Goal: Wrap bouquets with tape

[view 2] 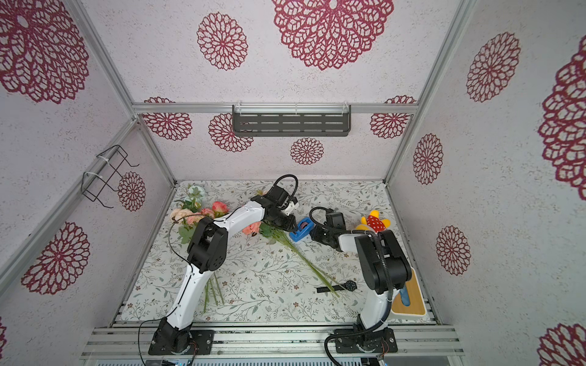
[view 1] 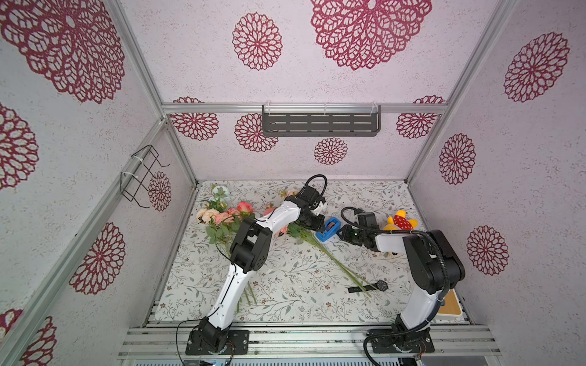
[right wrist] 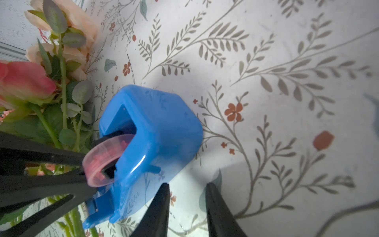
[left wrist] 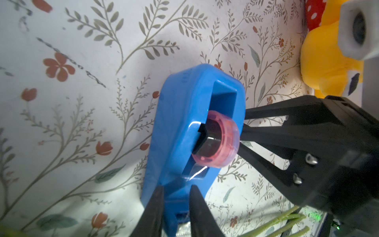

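Observation:
A blue tape dispenser (left wrist: 169, 122) with a pink-rimmed roll of clear tape (left wrist: 223, 142) lies on the table between my two grippers. In the left wrist view my left gripper has its fingers apart, and the dispenser's near end shows in the gap. The right wrist view shows my right gripper part open beside the dispenser, only tablecloth visible between its fingers. One bouquet's long green stems (view 1: 332, 259) run diagonally below the dispenser; its flowers are partly hidden by my left arm. Another bouquet (view 1: 226, 216) lies at the left.
A yellow toy with a red dotted part (view 1: 401, 220) sits behind my right arm. A black strap-like item (view 1: 363, 288) lies by the stem ends. At the right front corner stands an orange tray (view 2: 421, 308). The front middle of the table is clear.

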